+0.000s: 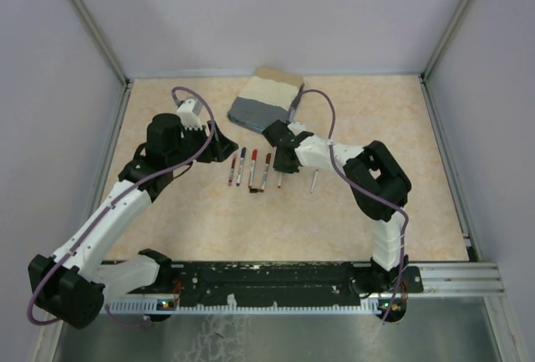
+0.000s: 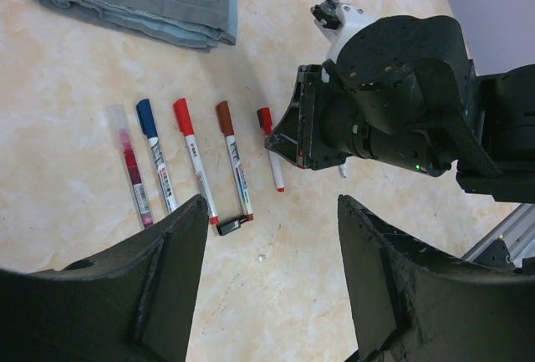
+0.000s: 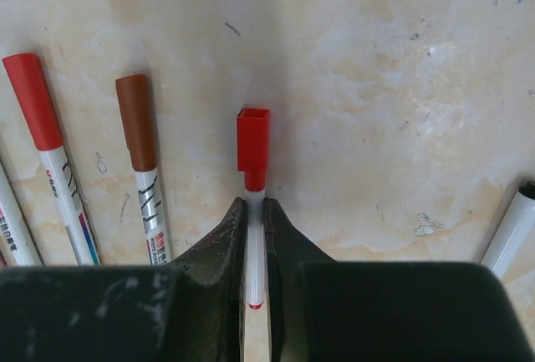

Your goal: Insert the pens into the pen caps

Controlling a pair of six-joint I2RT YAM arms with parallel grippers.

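My right gripper is shut on a slim white pen (image 3: 255, 249) with a red cap (image 3: 252, 145) on its far end; the pen's lower end shows between and below the fingertips. An uncapped white pen with a black tip (image 3: 512, 226) lies apart to the right. In the left wrist view, a small black cap (image 2: 232, 225) lies loose below a brown-capped pen (image 2: 235, 161). Left of that lie a red-capped pen (image 2: 196, 161), a blue-capped pen (image 2: 157, 157) and a pink pen (image 2: 135, 176). My left gripper stands open and empty above the table.
A folded grey and beige cloth (image 1: 266, 99) lies at the back of the table, behind the pens. Bare tabletop (image 1: 242, 228) stretches in front of the row, and the right side (image 1: 418, 186) is mostly clear too.
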